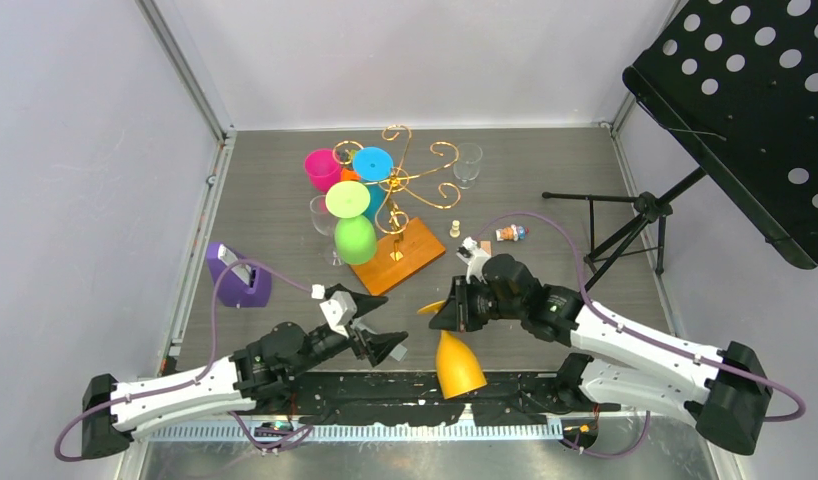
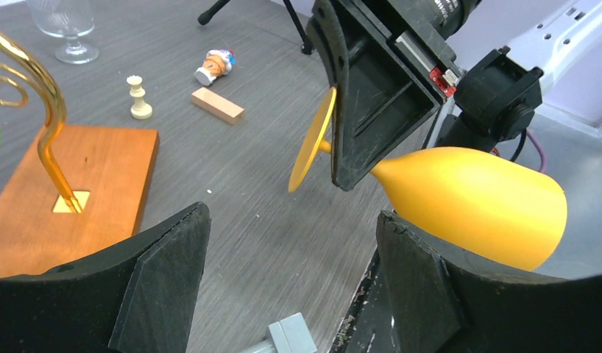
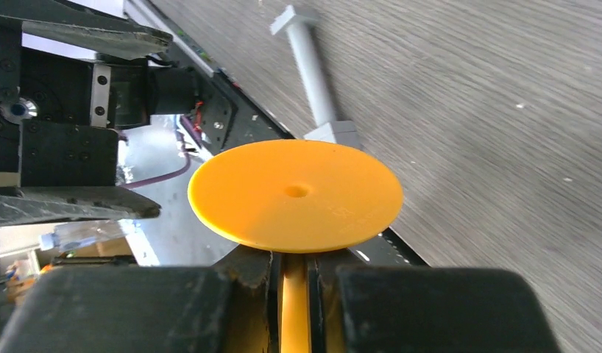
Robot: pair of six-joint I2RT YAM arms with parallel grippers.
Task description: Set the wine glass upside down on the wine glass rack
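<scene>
An orange wine glass [image 1: 457, 366] hangs by its stem in my right gripper [image 1: 450, 318], which is shut on it. Its bowl points toward the table's front edge, and its round foot [image 3: 294, 195] faces the right wrist camera. In the left wrist view the bowl [image 2: 478, 202] tilts down to the right. My left gripper [image 1: 383, 325] stands open and empty, left of the glass. The golden wine glass rack [image 1: 395, 182] rises from a wooden base [image 1: 413, 255], farther back. A green glass [image 1: 356, 240] and a blue glass [image 1: 373, 164] hang upside down on its left arms; its right arms are bare.
A pink glass [image 1: 323, 169] and clear glasses [image 1: 468, 163] stand around the rack. A chess piece [image 2: 139, 98], a wooden block [image 2: 218, 105] and a figurine [image 1: 511, 233] lie right of it. A grey bar [image 3: 313, 73] lies near the front edge. A black stand [image 1: 650, 208] is at right.
</scene>
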